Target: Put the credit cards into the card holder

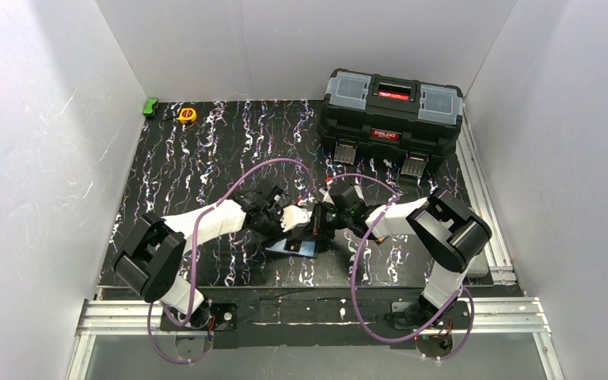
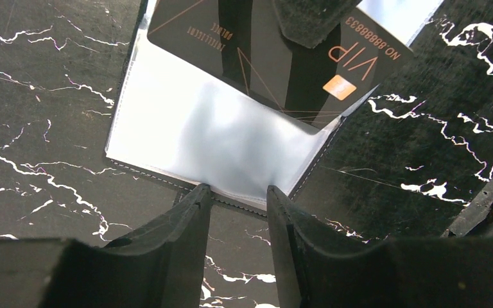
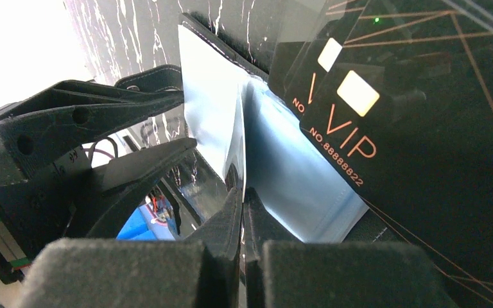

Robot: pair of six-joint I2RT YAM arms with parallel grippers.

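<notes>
The card holder lies spread flat, with a whitish page [image 2: 205, 128] edged in dark stitching. Over that page slants a black VIP card [image 2: 282, 70] numbered 88888833, gripped between the fingers of my right gripper, which is shut; there the card shows nearly edge-on. Whether its lower edge is inside the pocket, I cannot tell. My left gripper stands part open at the holder's near edge, nothing visibly clamped between its fingers. A second VIP card [image 3: 391, 109], numbered 88888822, lies under clear plastic on the holder's other side.
The two grippers work close together over the holder. A black toolbox [image 1: 392, 119] stands at the back right, a yellow tape measure [image 1: 187, 115] and a green item [image 1: 150, 108] at the back left. Free tabletop stretches across the rear left.
</notes>
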